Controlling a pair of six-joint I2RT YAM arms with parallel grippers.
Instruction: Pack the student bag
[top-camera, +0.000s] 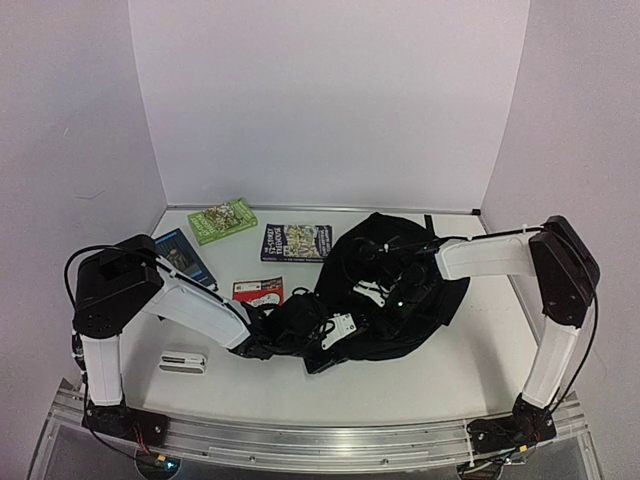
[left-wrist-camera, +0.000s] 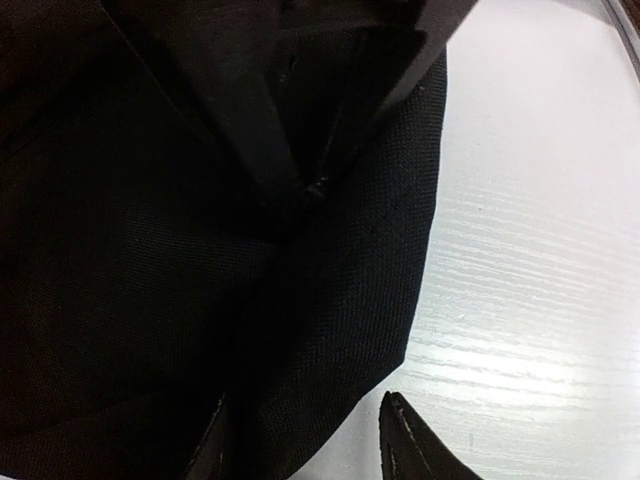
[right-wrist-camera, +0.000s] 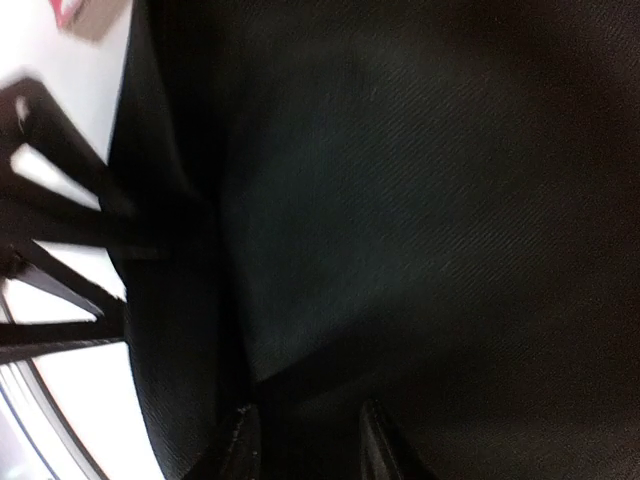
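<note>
A black bag (top-camera: 400, 345) lies on the white table, right of centre, its cloth filling most of both wrist views. My left gripper is open at the bag's near-left edge; in its view the folded dark cloth (left-wrist-camera: 340, 290) runs down between the parted fingers. Over the bag, my right gripper has its fingertips apart, with only black cloth (right-wrist-camera: 400, 220) behind them. Whether either one's fingers touch the fabric is hard to tell in the dark. The two grippers are close together, each appearing in the other's wrist view.
Left of the bag lie a green book (top-camera: 222, 221), a purple book (top-camera: 297, 243), a blue book (top-camera: 185, 256) and a red book (top-camera: 260, 291), the last partly behind my left arm. A white box-like item (top-camera: 183, 362) sits at front left. The front table strip is otherwise clear.
</note>
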